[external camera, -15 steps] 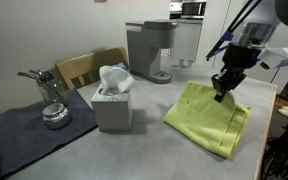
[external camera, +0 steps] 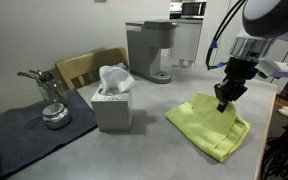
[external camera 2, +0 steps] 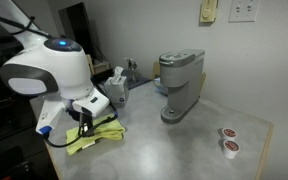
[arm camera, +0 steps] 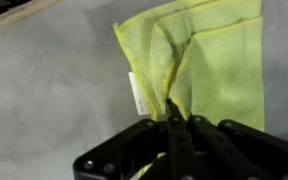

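Note:
A yellow-green cloth [external camera: 206, 125] lies rumpled near the right side of the table in exterior view 1. My gripper [external camera: 222, 105] is down at the cloth, its fingers shut. In the wrist view, folds of the cloth [arm camera: 219, 60] run together at the tips of my gripper, with a pinch of fabric between them. A small white tag sticks out from one edge of it. From the other side, exterior view 2 shows the cloth [external camera 2: 106, 131] partly hidden behind my arm.
A grey coffee machine [external camera 2: 182, 85] stands at the back. Left of the cloth sits a tissue box [external camera: 112, 110], and farther left a metal canister [external camera: 54, 107] on a dark mat. Two pods [external camera 2: 230, 148] lie by the table edge. Bare table surrounds the cloth.
My gripper has come lower and slightly toward the camera. The raised part of the cloth has sunk with it, and its right edge has shifted nearer the camera.

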